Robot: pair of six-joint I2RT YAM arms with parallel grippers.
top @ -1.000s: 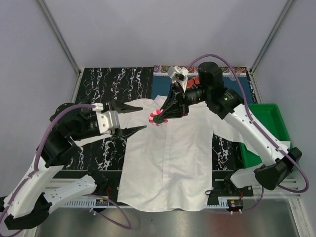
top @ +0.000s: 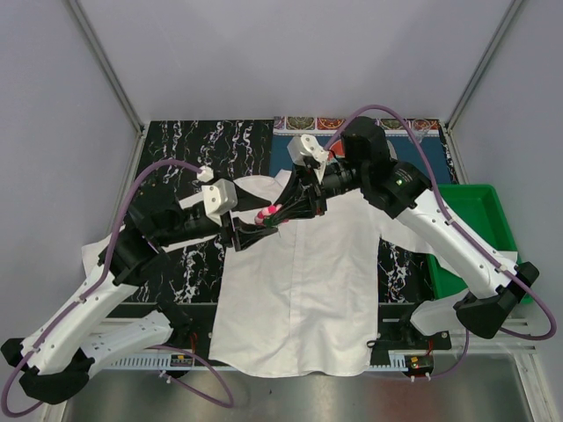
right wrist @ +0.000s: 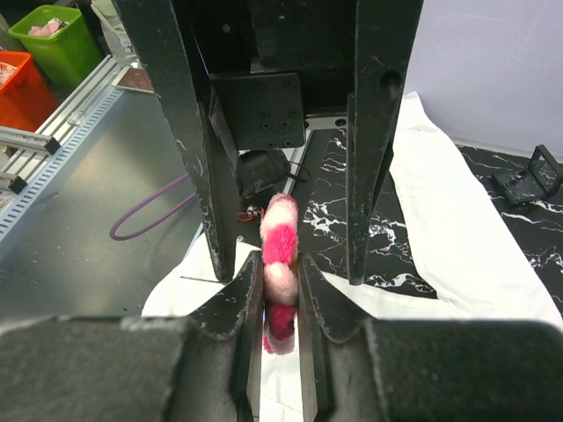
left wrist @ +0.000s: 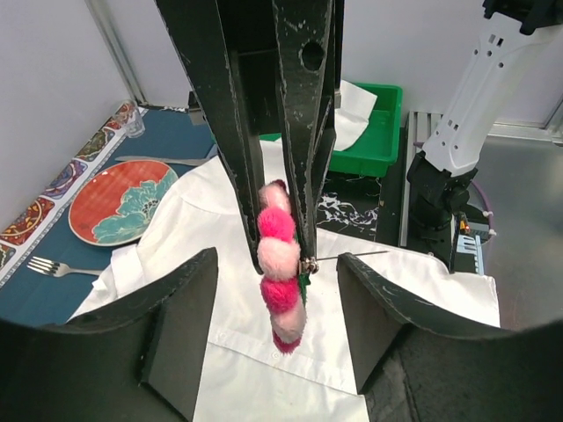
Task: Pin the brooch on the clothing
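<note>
The pink pompom brooch (top: pixel 268 214) (left wrist: pixel 280 272) (right wrist: pixel 281 280) is held in my right gripper (top: pixel 283 207), shut on it. In the left wrist view its pin sticks out sideways. My left gripper (top: pixel 253 211) reaches in from the left, fingers apart either side of the brooch, with gaps showing beside it. The white shirt (top: pixel 295 308) (left wrist: pixel 229 352) lies spread on the table beneath both grippers.
A red plate (left wrist: pixel 106 200) and fork (left wrist: pixel 62 268) lie on a blue mat at the back. A green tray (top: pixel 479 215) stands at the right. The dark marble tabletop (top: pixel 180 141) shows at the back left.
My left gripper has moved right and up to the brooch.
</note>
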